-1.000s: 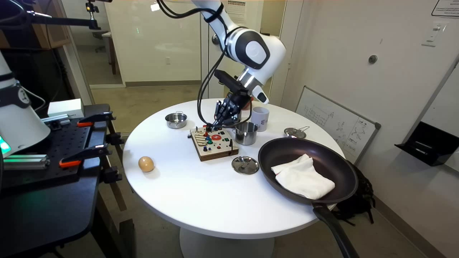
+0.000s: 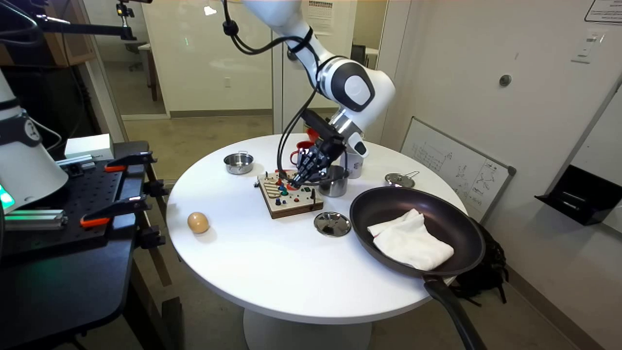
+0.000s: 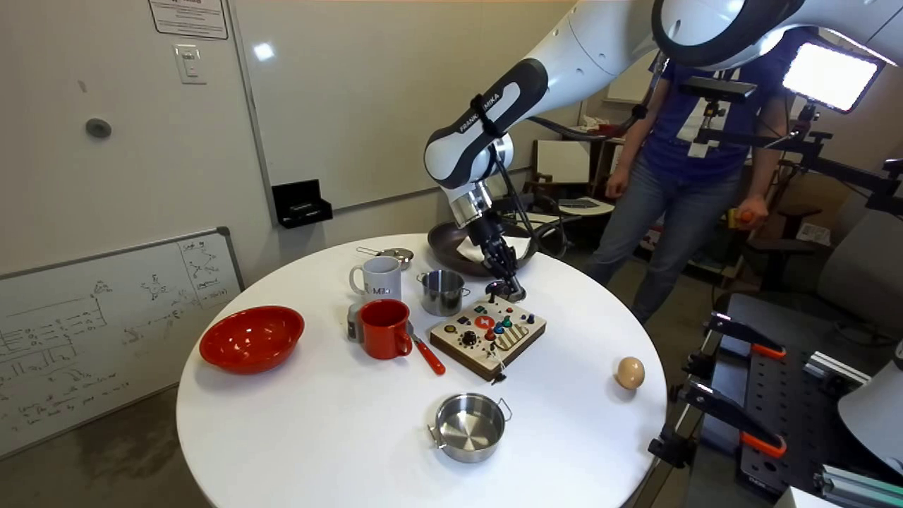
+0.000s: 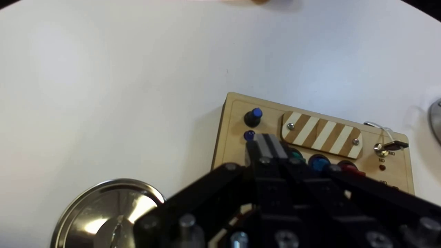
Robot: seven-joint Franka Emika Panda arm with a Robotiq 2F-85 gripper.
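A wooden board with colored buttons, knobs and a striped plate lies flat on the white table. My gripper is shut, its fingers side by side with nothing showing between them. In the wrist view they cover part of the board, near its blue knob and its row of colored buttons. Exterior view 1 has the gripper low over the board's right half, and exterior view 2 puts it by the board's far edge. Whether the fingertips touch the board, I cannot tell.
Close to the board are a steel pot, a red mug and a steel lid. A black pan holds a white cloth. A brown ball-like object sits alone; the table's front left is clear.
In exterior view 1 the arm and gripper have moved down and to the right, over the board. The red mug, hidden before behind the gripper, now shows. The board has not visibly moved.
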